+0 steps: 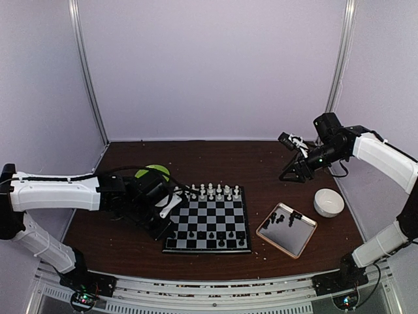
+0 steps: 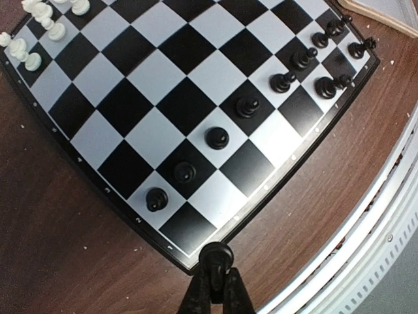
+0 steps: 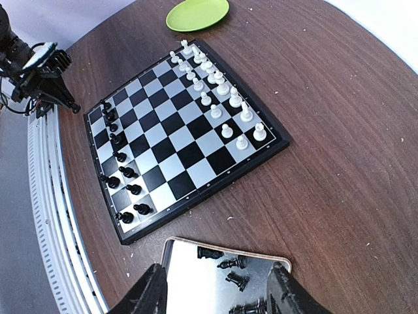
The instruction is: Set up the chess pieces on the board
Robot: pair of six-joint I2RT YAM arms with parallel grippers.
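Observation:
My left gripper is shut on a black chess piece (image 2: 216,254), seen base-first in the left wrist view, so its type is hidden. It hangs near the board's corner by the label 1. The chessboard (image 1: 206,250) carries white pieces (image 3: 235,98) along its far side. Black pieces stand on the near side, among them a pawn (image 2: 156,199) close to that corner; the corner square itself is bare. More black pieces (image 3: 238,280) lie on the tray (image 3: 171,261). Above the tray in the right wrist view, my right gripper stands open, nothing between its fingers.
To the right of the tray sits a white bowl (image 1: 328,203). A green plate (image 3: 197,14) lies behind the board, partly covered by the left arm in the top view. The table's back edge is bare.

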